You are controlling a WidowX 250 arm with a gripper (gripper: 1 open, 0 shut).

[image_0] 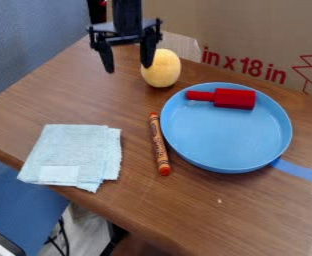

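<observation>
My black gripper (pixel 127 58) hangs open over the back of the wooden table, its two fingers apart with nothing visible between them, just left of a pale yellow round object (pixel 164 71). A blue plate (pixel 226 135) holds a red object with a handle (pixel 235 98) near its back rim. An orange crayon-like stick (pixel 159 145) lies left of the plate. A folded light blue cloth (pixel 71 156) lies at the front left.
A cardboard box (pixel 259 40) stands along the back. A blue tape strip (pixel 303 172) is on the table at right. The table (pixel 65 95) is clear at the left middle and front right.
</observation>
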